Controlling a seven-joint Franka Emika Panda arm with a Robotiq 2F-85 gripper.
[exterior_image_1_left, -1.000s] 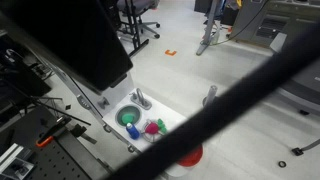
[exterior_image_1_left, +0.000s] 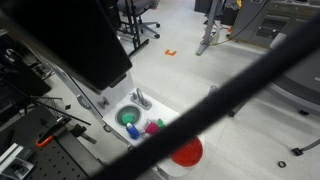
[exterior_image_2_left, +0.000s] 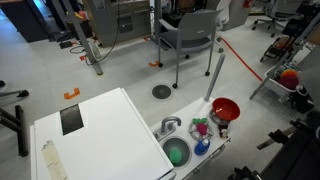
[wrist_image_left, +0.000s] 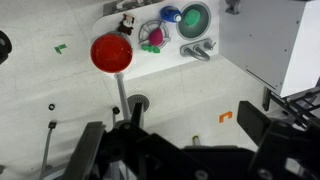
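Observation:
My gripper is open in the wrist view, its two dark fingers wide apart with only floor showing between them. Beyond the left finger lies a red bowl (wrist_image_left: 111, 53), which looks empty. At the top, a rack or dish holds a pink item (wrist_image_left: 155, 37) and green pieces. Beside it is a blue object (wrist_image_left: 170, 14), and a green item (wrist_image_left: 192, 18) sits in the sink. A small brown and black object (wrist_image_left: 126, 23) rests near the bowl. From the second exterior view, the red bowl (exterior_image_2_left: 227, 108) stands at the counter's far end.
A metal faucet (exterior_image_2_left: 170, 125) stands by the sink (exterior_image_2_left: 178, 143). The large white cabinet (exterior_image_2_left: 95, 140) borders the counter, and a grey chair (exterior_image_2_left: 190, 35) is behind. Large blurred dark shapes block much of the first exterior view. Open floor lies behind the counter.
The dark diagonal bar in the first exterior view has shifted upward, uncovering more of the red bowl and hiding the grey pole behind. The sink items look unmoved.

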